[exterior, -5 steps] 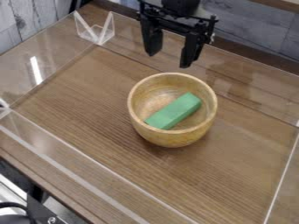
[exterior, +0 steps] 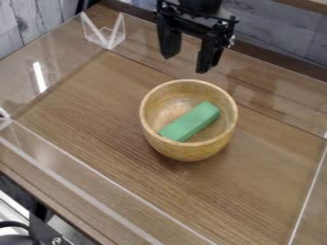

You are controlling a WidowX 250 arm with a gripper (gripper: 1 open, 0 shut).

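A green block (exterior: 189, 122) lies tilted inside a round tan bowl (exterior: 189, 147) in the middle of the wooden table. Behind the bowl, at the top of the camera view, my black gripper (exterior: 181, 62) hangs over the table, its two fingers apart and nothing visible between them.
The bare table (exterior: 76, 134) is clear to the left, right and front of the bowl. A small translucent white object (exterior: 105, 31) sits at the back left. Dark floor shows past the table's edge at the lower left.
The gripper has shifted very slightly. The bowl and green block look unmoved.
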